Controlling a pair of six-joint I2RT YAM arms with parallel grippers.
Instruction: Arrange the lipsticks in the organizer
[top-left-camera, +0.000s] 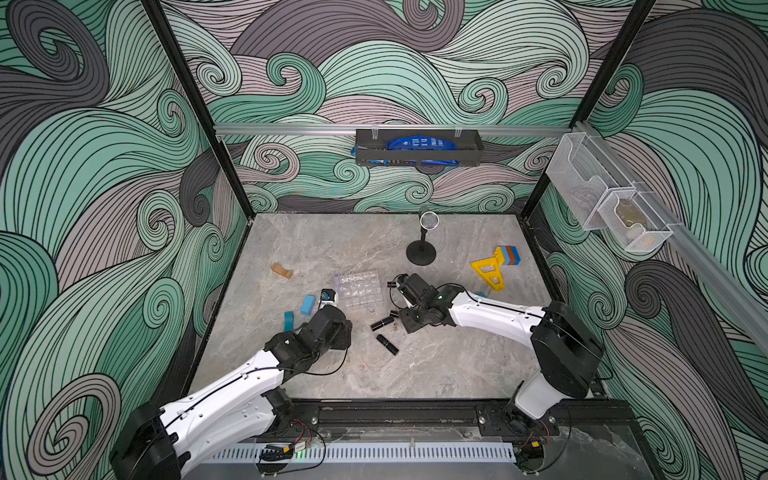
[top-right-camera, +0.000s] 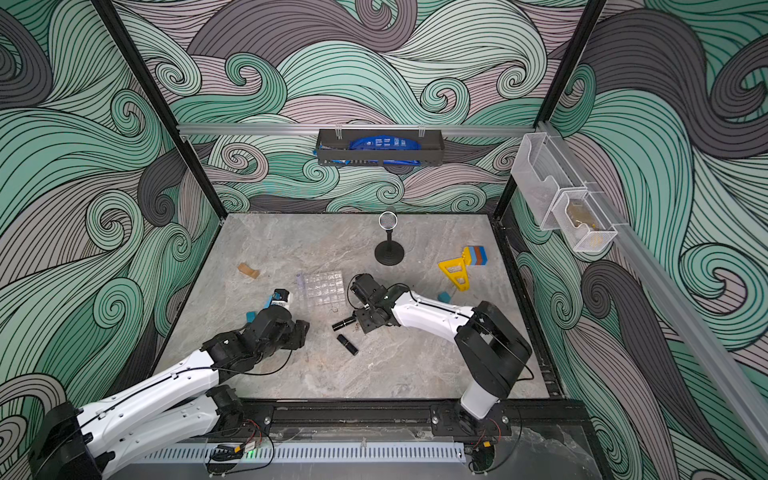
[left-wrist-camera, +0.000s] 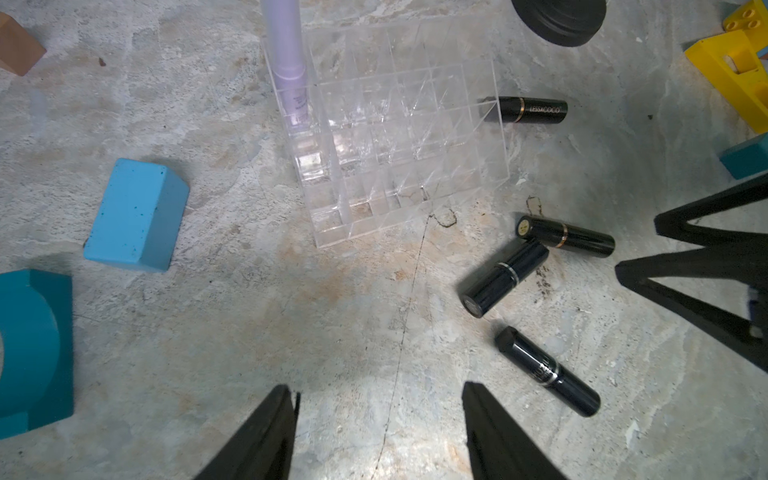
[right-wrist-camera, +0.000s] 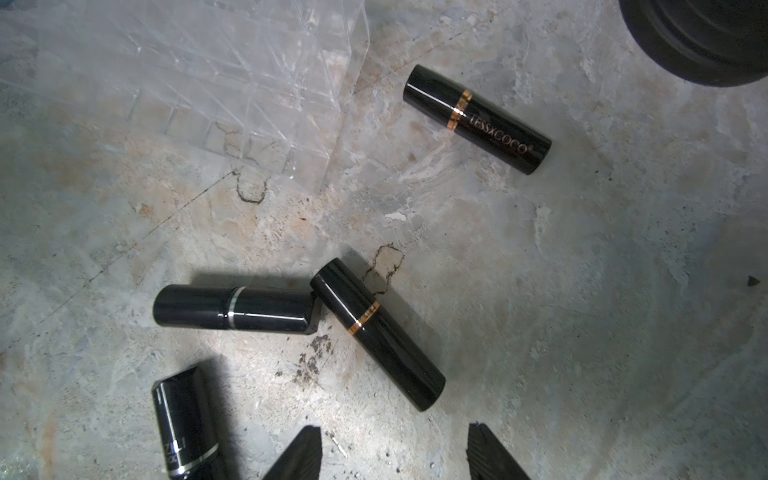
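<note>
The clear organizer (left-wrist-camera: 408, 144) lies mid-table, with a lilac tube (left-wrist-camera: 285, 56) upright in its left corner slot. Four black lipsticks lie flat outside it: a gold-banded lipstick (right-wrist-camera: 477, 120) beside the organizer's right side, another gold-banded lipstick (right-wrist-camera: 377, 334) touching a silver-banded lipstick (right-wrist-camera: 236, 309), and one more silver-banded lipstick (left-wrist-camera: 547, 371) nearer the front. My left gripper is open and empty left of these. Open and empty too, my right gripper hovers near the touching pair.
A blue block (left-wrist-camera: 136, 214) and a teal block (left-wrist-camera: 36, 352) lie on the left. A black round-based stand (top-left-camera: 421, 253) is behind the organizer. Yellow pieces (top-left-camera: 488, 272) sit at the right. The front middle of the table looks clear.
</note>
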